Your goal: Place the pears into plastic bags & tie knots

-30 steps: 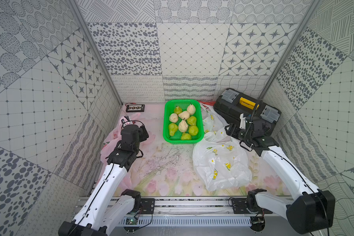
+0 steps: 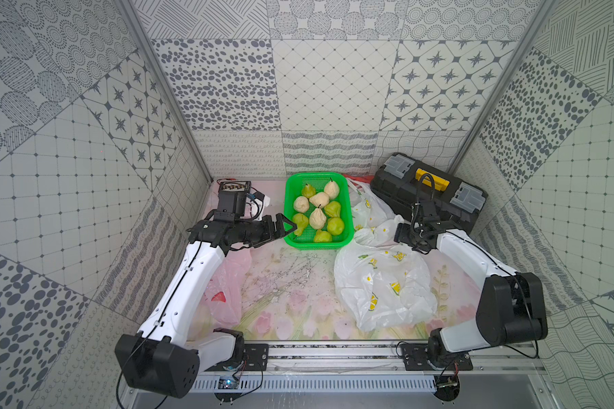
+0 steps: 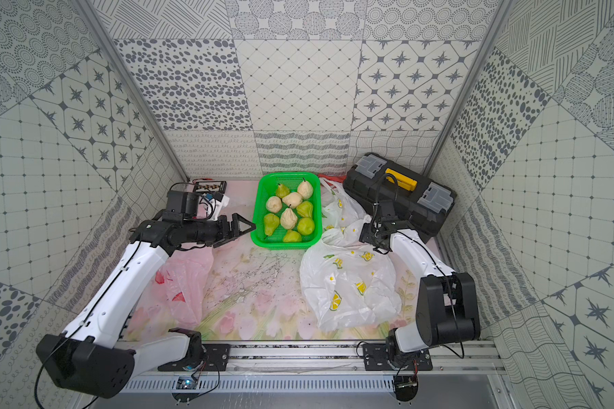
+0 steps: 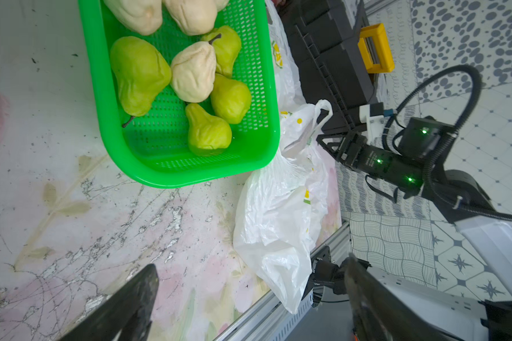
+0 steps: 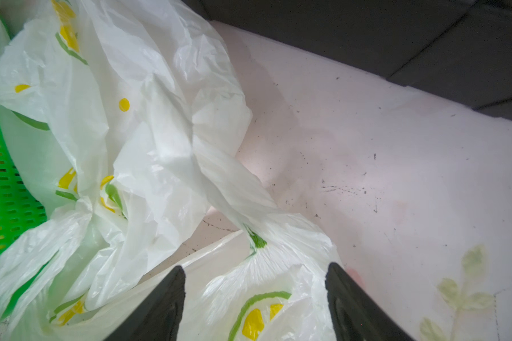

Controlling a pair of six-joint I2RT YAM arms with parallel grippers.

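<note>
Green and pale pears, such as a green pear (image 4: 139,74) at the near left, lie in a green basket (image 4: 179,183) at the middle of the table. My left gripper (image 2: 288,225) is open at the basket's left side, nothing between its fingers. To the right of the basket a white plastic bag (image 2: 385,286) with lemon prints lies crumpled. Over its upper end hovers my right gripper, its fingers apart with the bag's film below and between them in the right wrist view; no grip on the film shows.
A second crumpled white bag (image 2: 370,206) lies between the basket and a black toolbox (image 2: 450,194) at the back right. A pink bag (image 3: 187,279) is under the left arm. The table in front of the basket is clear.
My left gripper has moved right to the basket's side and opened wider. The right gripper has shifted slightly right since a second ago. Pears and white bags look unmoved.
</note>
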